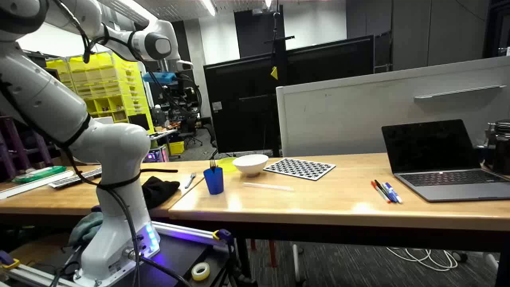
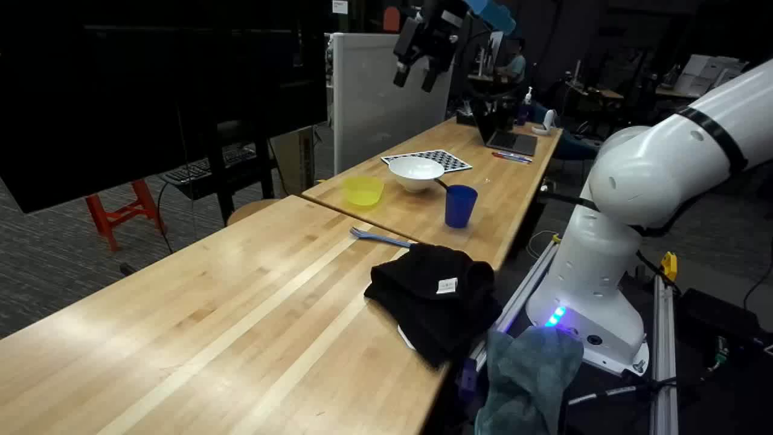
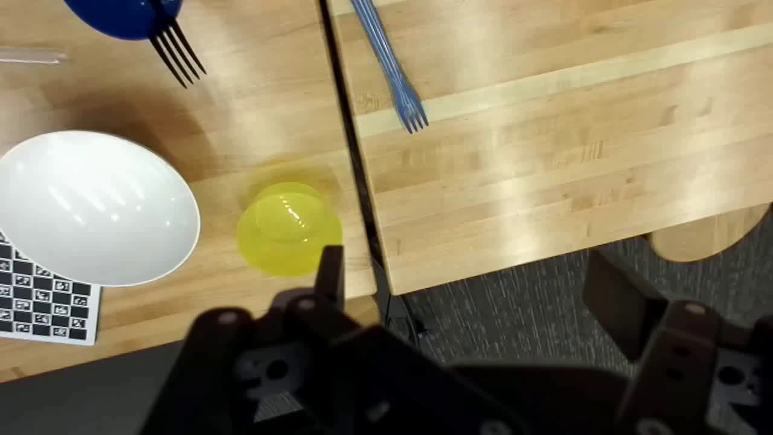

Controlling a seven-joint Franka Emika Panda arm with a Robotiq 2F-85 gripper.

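High above the table, my gripper stands open with nothing between its fingers; in exterior view 2 the gripper (image 2: 414,81) hangs in the air over the far part of the table. Below it in the wrist view lie a yellow translucent bowl (image 3: 288,228), a larger white bowl (image 3: 94,210) and a blue fork (image 3: 391,69). A dark fork (image 3: 177,52) sticks out of the blue cup (image 3: 127,13), which is cut off by the frame's top edge. The cup (image 2: 460,206) is upright beside the white bowl (image 2: 416,173) in exterior view 2.
A black cloth (image 2: 438,293) lies near the table's edge by the arm's base. The checkered board (image 1: 300,168), several pens (image 1: 386,191) and an open laptop (image 1: 444,177) occupy the table farther right. The table's near-left part in exterior view 2 is bare.
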